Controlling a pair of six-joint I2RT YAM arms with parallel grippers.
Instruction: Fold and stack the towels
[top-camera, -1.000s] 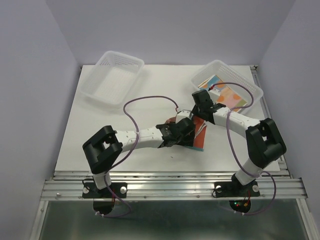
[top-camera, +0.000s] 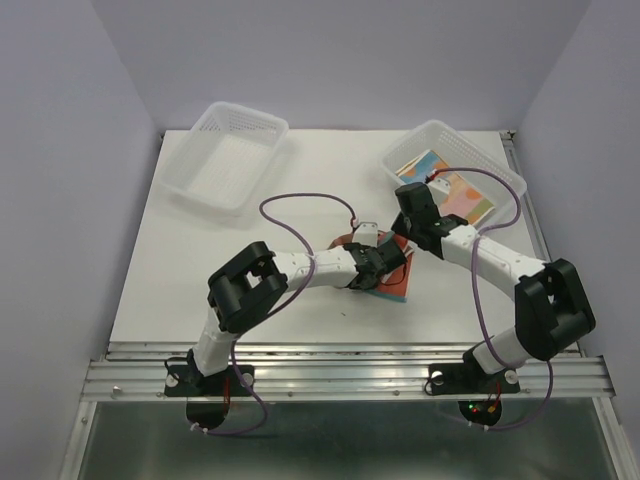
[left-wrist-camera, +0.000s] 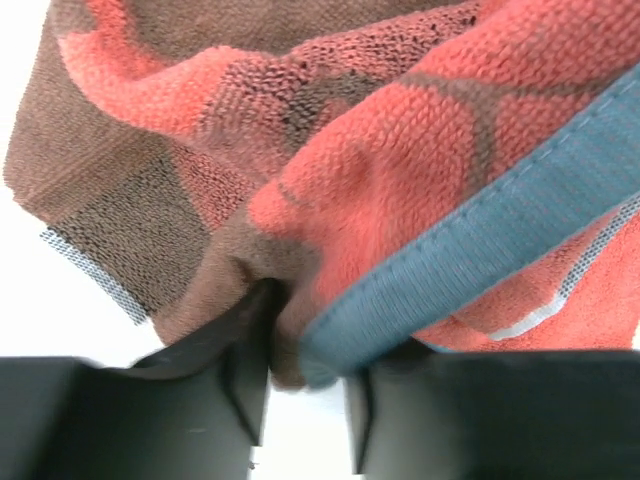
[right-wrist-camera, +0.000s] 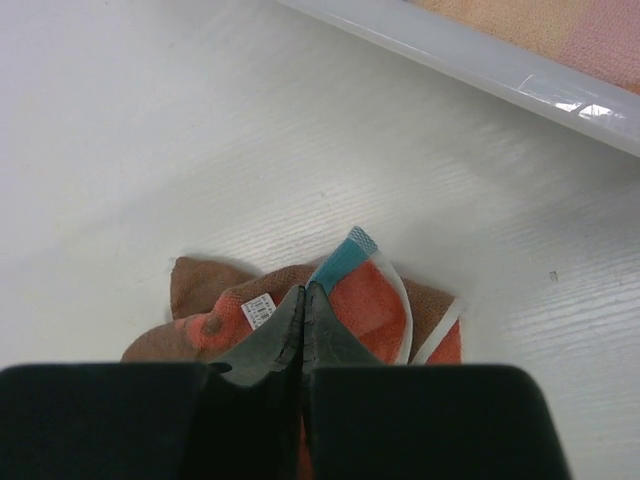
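Observation:
A crumpled red-and-brown towel with blue edging (top-camera: 395, 285) lies on the white table under both arms. My left gripper is low on it; in the left wrist view a fold with a blue band sits at its fingers, which look part open. My right gripper is shut above the towel, near a blue-tipped corner (right-wrist-camera: 345, 255); whether fabric is between its fingertips is hard to tell.
An empty white basket (top-camera: 225, 158) stands at the back left. At the back right, a basket (top-camera: 445, 135) holds pastel-striped towels (top-camera: 470, 200). The table's left side (top-camera: 170, 270) is otherwise clear.
The left arm has reached slightly further right and back over the towel. The right arm's elbow has moved toward the front right, its gripper shifting slightly.

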